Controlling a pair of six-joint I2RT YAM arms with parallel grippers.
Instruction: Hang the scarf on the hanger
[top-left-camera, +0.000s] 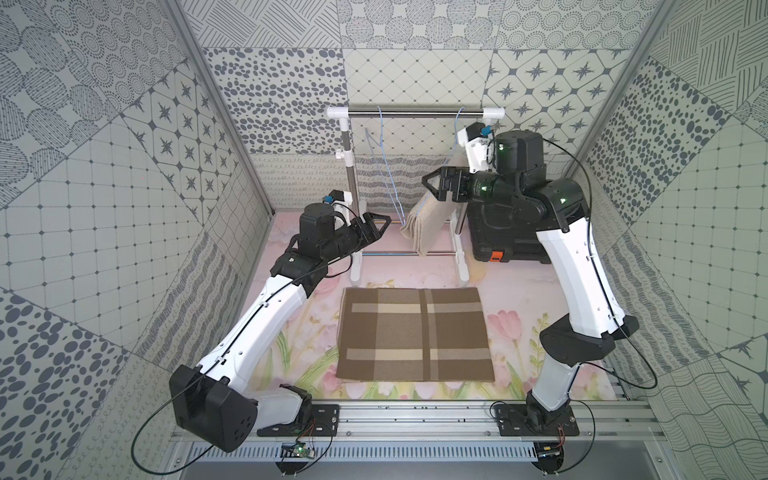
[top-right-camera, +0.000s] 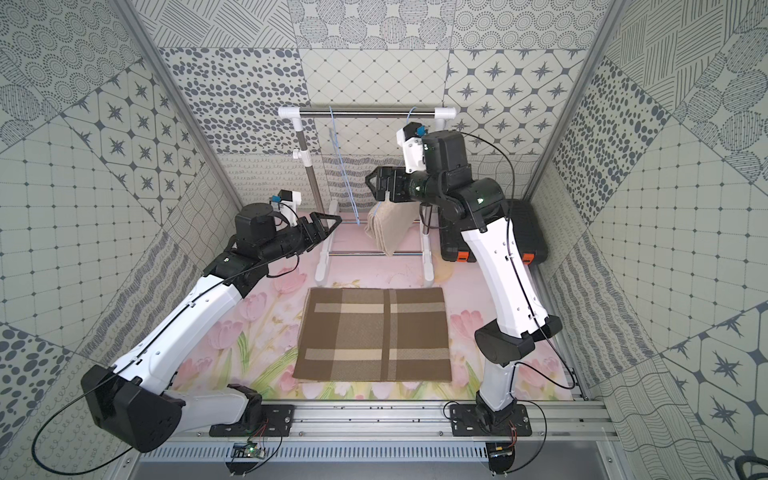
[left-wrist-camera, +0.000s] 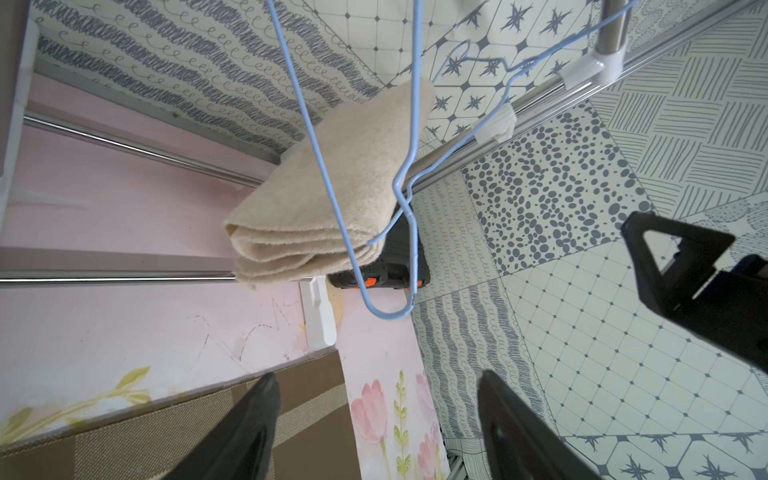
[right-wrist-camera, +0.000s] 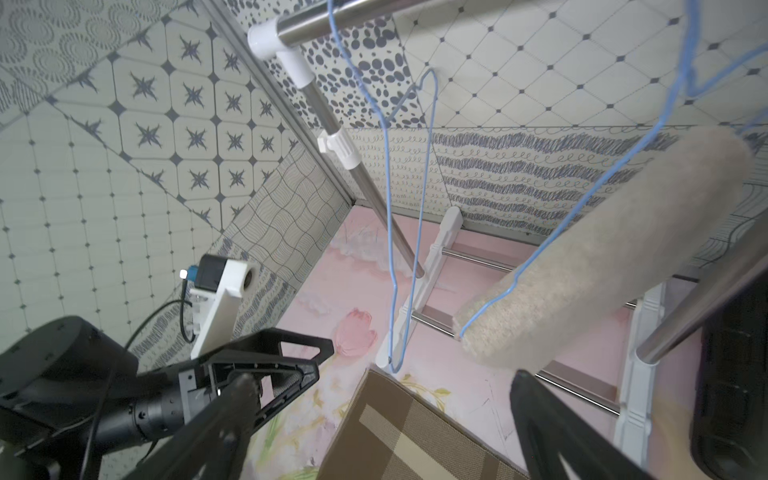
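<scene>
A folded beige scarf (right-wrist-camera: 608, 256) hangs slantwise over the right-hand blue hanger (right-wrist-camera: 565, 220), its lower end swung toward the left. Beside it, the left-hand blue hanger (left-wrist-camera: 413, 240) dangles bare from the rail. On the table lies a brown checked cloth (top-left-camera: 412, 336), spread flat. My right gripper (top-left-camera: 436, 182) is open in front of the beige scarf's upper part; its fingers stand wide apart in the right wrist view with no cloth between them. Left of the bare hanger, my left gripper (top-left-camera: 381, 224) is open and empty. The top views hide part of the scarf behind the right gripper.
The metal rail (top-left-camera: 416, 113) spans the rack's white-capped posts. Low crossbars (top-left-camera: 408, 253) join its feet. A black case (top-left-camera: 505, 232) stands right of the rack. Clear floral table surface lies to both sides of the checked cloth.
</scene>
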